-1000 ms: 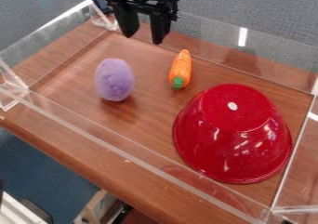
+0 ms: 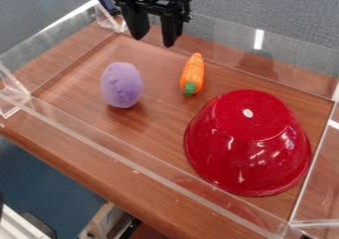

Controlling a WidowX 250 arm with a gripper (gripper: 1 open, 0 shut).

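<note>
My black gripper [image 2: 154, 32] hangs at the top centre, open, with nothing between its fingers. Below it on the wooden surface lie a purple oval plush object [image 2: 122, 84] on the left and an orange carrot [image 2: 192, 72] with a green end on the right. A red bowl [image 2: 248, 142], turned upside down, sits at the lower right.
A clear-walled enclosure [image 2: 79, 120] surrounds the objects on the wooden table [image 2: 93, 154]. A grey wall stands behind. The middle of the enclosure, between plush, carrot and bowl, is bare.
</note>
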